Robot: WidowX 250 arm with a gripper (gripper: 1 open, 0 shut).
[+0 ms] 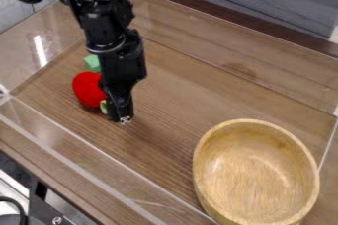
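Observation:
My gripper point(125, 111) reaches down just right of a red round object point(87, 89) on the wooden table point(199, 71); its fingers are shut, with nothing clearly visible between them. A pale yellow-green piece shows at the red object's right side, partly hidden by the fingertips. A green block point(93, 63) lies behind, mostly covered by the arm.
A large wooden bowl point(256, 175) stands at the front right. The middle and back right of the table are clear. The table's left edge runs near the red object, with cables below at the lower left.

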